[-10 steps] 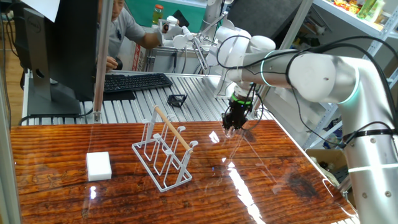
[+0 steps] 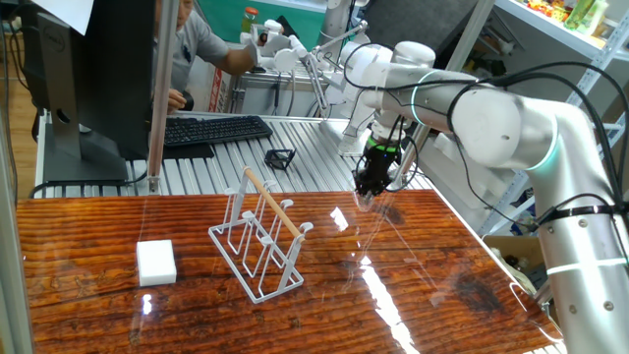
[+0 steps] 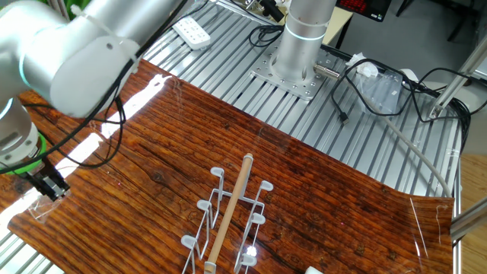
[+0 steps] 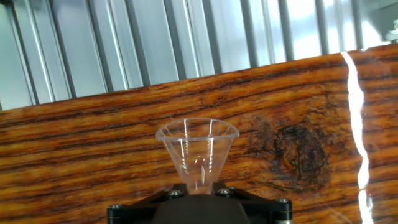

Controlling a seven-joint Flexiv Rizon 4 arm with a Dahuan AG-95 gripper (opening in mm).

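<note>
A clear, flared plastic cup (image 4: 198, 152) shows in the wrist view, its wide rim away from me and its narrow end between my fingertips. My gripper appears shut on that narrow end. Exterior view 1 has the black gripper (image 2: 373, 179) over the far right part of the wooden table, the cup (image 2: 365, 202) small and faint at its tips. In exterior view 2 the gripper (image 3: 55, 189) is at the left edge, the transparent cup (image 3: 44, 206) just below it. Whether the cup touches the table is hard to tell.
A white wire rack (image 2: 257, 258) with a wooden top bar stands mid-table, its prongs empty. Left of it lies a white block (image 2: 155, 263). The wooden surface (image 2: 393, 265) between rack and right edge is clear. A keyboard (image 2: 218, 130) lies beyond the far edge.
The arm has shifted slightly, and the gripper with the cup at its tips sits a little higher in exterior view 1. Rack and white block have stayed put.
</note>
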